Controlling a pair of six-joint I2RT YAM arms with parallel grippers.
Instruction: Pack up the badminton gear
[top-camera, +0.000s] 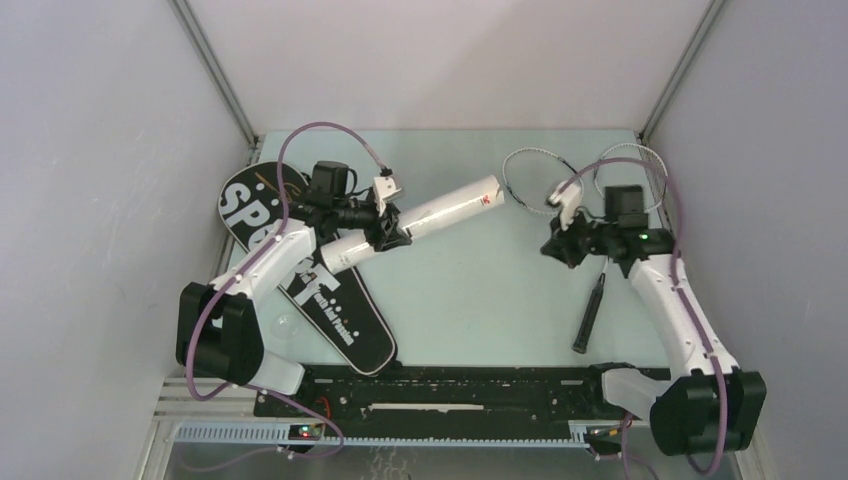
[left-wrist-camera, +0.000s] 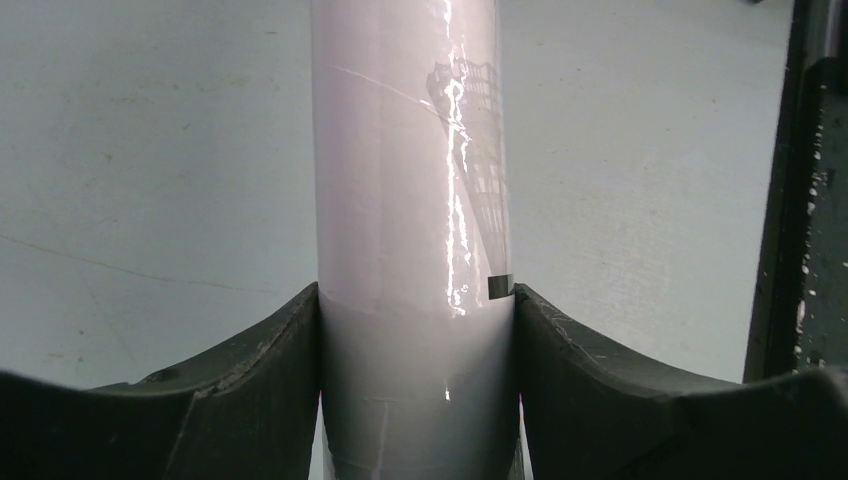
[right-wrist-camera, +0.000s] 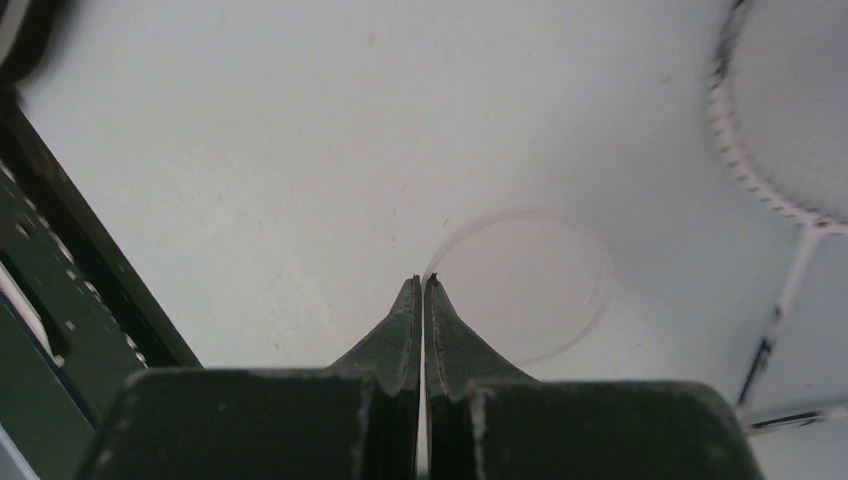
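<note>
My left gripper (top-camera: 388, 232) is shut around the white shuttlecock tube (top-camera: 455, 207), which slants across the left-middle of the top view. The left wrist view shows the tube (left-wrist-camera: 410, 230) between both fingers. On the right, my right gripper is shut, blurred by motion in the top view. A thin, clear pinkish disc (right-wrist-camera: 604, 285) appears pinched by its rim at the fingertips. Two rackets lie at the right, with hoops (top-camera: 508, 184) in view and one dark handle (top-camera: 589, 318) showing. The black printed bag (top-camera: 365, 330) lies at the left, partly under the left arm.
A faint clear round piece (top-camera: 284, 326) lies on the table at the left, beside the bag. The dark front rail (top-camera: 430, 392) borders the table. The middle of the table (top-camera: 460, 310) is bare.
</note>
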